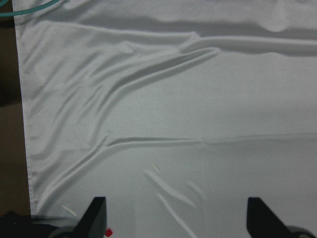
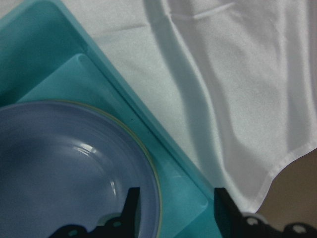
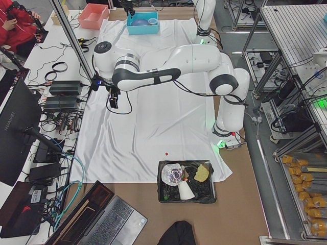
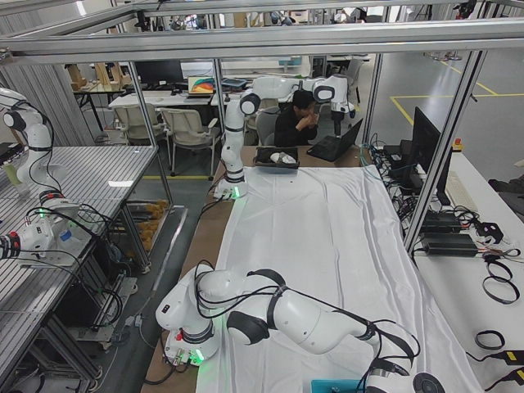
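A blue plate [image 2: 64,168] lies in a teal bin [image 3: 143,30], at the back of the cloth in the camera left view. My right gripper is over them, open, one finger above the plate and the other near the bin's edge. My left gripper hangs open over the white cloth [image 1: 247,94], nothing between its fingers, near a small red piece [image 1: 109,232]. A white cup [image 3: 153,21] is also in the bin.
A black tray [image 3: 166,194] with assorted items lies at the cloth's front, beside a laptop [image 3: 117,222]. A pink bin [image 3: 93,20] stands at the back left. The cloth's middle is clear; monitors and cables line one side.
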